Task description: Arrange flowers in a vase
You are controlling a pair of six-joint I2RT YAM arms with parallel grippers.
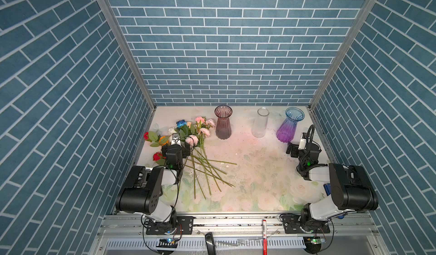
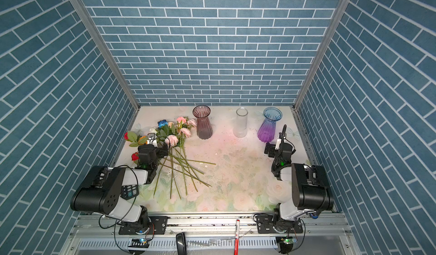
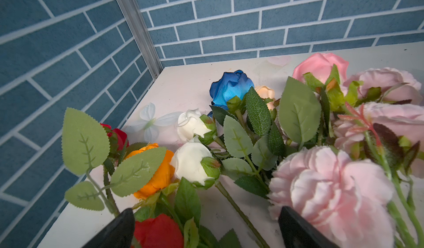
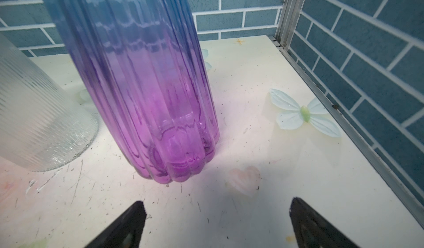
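A pile of artificial flowers lies at the left: a blue rose [image 3: 229, 88], white buds [image 3: 190, 161], an orange rose [image 3: 152, 172], red roses [image 3: 156, 230] and pink blooms [image 3: 326, 186], stems pointing frontward. A smoky pink vase [image 1: 223, 125], a clear cylinder vase [image 1: 258, 125] and a blue-purple vase [image 4: 145, 93] stand along the back. My left gripper is open over the flowers, no stem clearly held. My right gripper is open just in front of the blue-purple vase, with nothing between its fingers.
Tiled walls [image 1: 227, 46] enclose the table [image 1: 258, 173] at back and sides. The middle and front right of the table are mostly clear. A red pen [image 1: 264, 236] and a black object [image 1: 209, 243] lie on the front frame.
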